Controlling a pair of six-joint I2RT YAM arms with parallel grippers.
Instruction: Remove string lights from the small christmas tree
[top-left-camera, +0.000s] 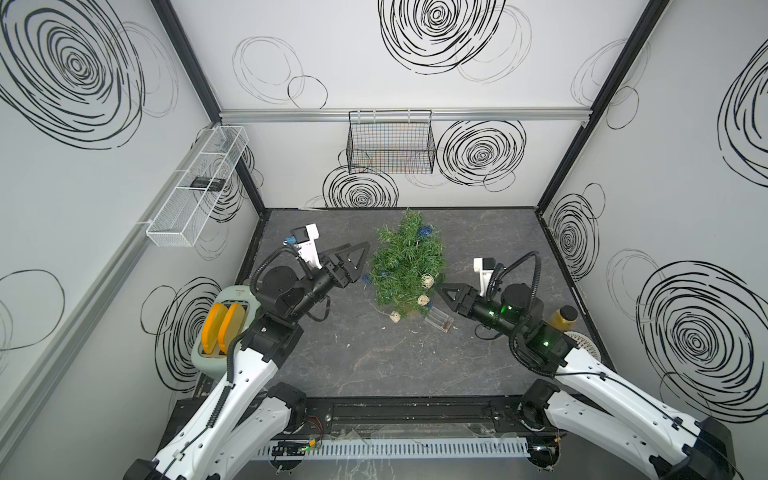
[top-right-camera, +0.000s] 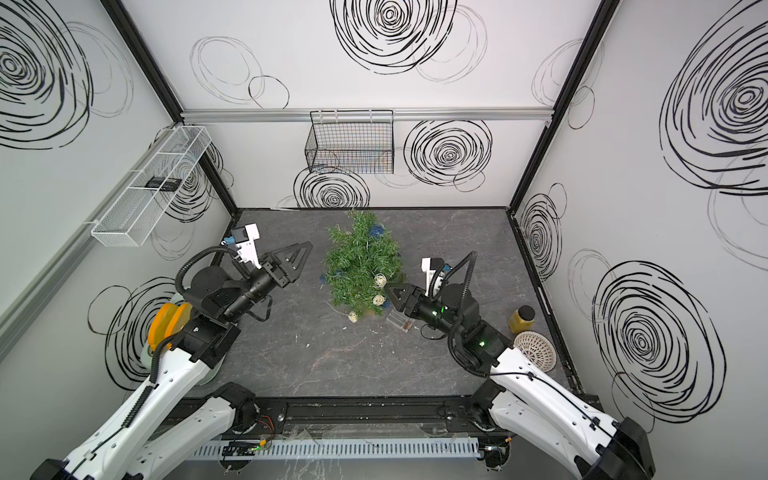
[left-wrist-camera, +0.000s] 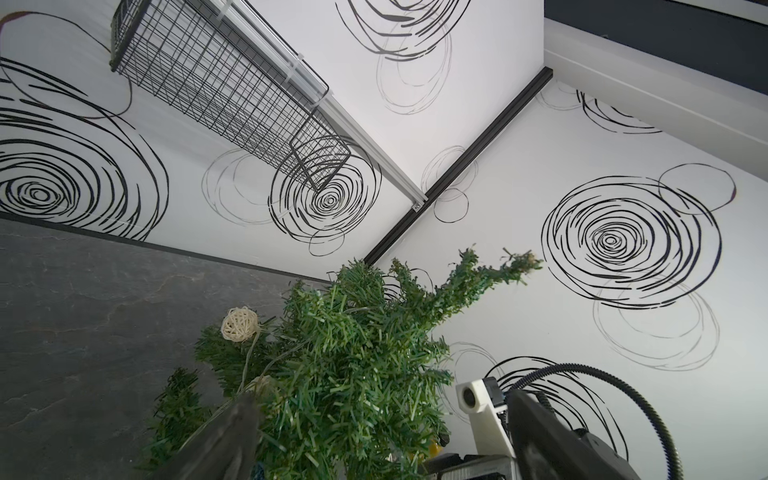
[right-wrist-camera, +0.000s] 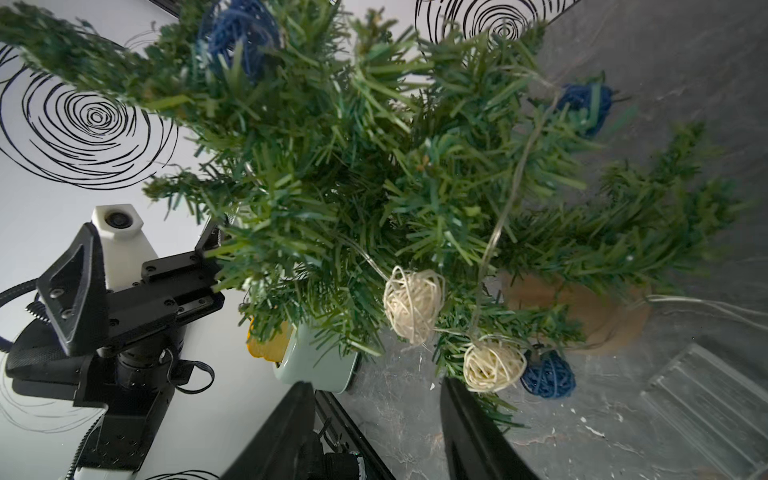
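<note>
The small green tree stands mid-table with string lights of cream and blue wicker balls. Beside my right gripper are a cream ball, another cream ball and a blue ball; the wire runs over the branches. A blue ball sits higher. My left gripper is open, raised just left of the tree. My right gripper is open at the tree's lower right, fingers pointing toward the cream balls, nothing between them.
A clear box lies by the tree's base. A toaster with yellow slices is at left; a jar and round basket are at right. Wire baskets hang on the walls. The front of the table is fairly clear.
</note>
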